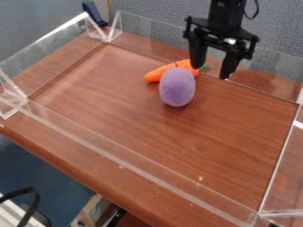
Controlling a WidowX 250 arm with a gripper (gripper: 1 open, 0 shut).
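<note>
My black gripper point(215, 57) hangs over the back right of the wooden tray, its two fingers apart with nothing seen between them. Below and to its left lies an orange carrot point(165, 69) with a green tip. A purple ball-like object point(178, 87) lies just in front of the carrot, toward the middle of the tray.
Clear walls point(106, 29) edge the wooden surface point(142, 160), which is free at the front, left and right. A blue-grey cloth and dark cables lie outside at the lower left.
</note>
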